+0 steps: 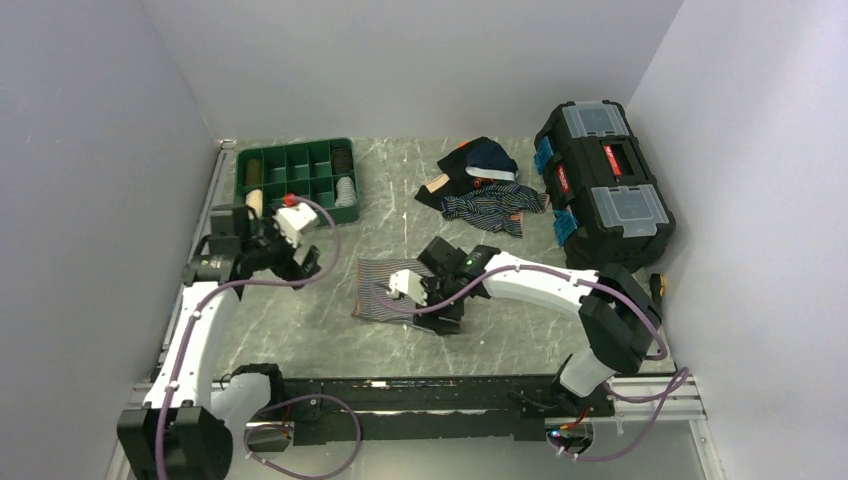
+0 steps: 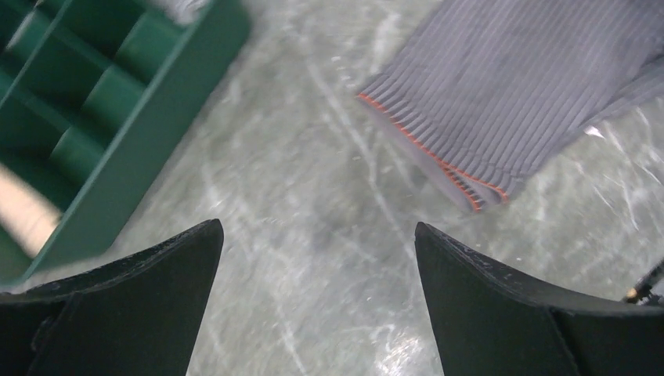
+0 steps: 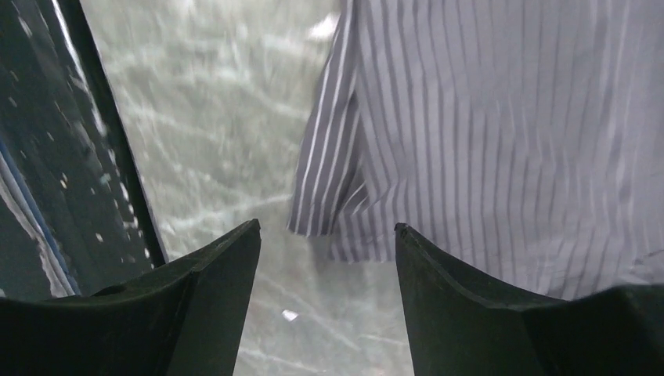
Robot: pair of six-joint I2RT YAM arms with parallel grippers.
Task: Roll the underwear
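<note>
A grey striped pair of underwear (image 1: 380, 290) lies flat on the marble table, its orange-edged corner (image 2: 454, 164) visible in the left wrist view and its folded edge (image 3: 321, 172) in the right wrist view. My right gripper (image 1: 432, 318) is over the right part of the cloth, open, with nothing held. My left gripper (image 1: 300, 262) hangs open left of the cloth, between it and the divided box, with bare table between its fingers in the left wrist view.
A green divided box (image 1: 305, 215) with rolled items stands at back left. A pile of dark clothes (image 1: 485, 205) lies behind, and black toolboxes (image 1: 615, 190) stand at right. The front table edge is close below the cloth.
</note>
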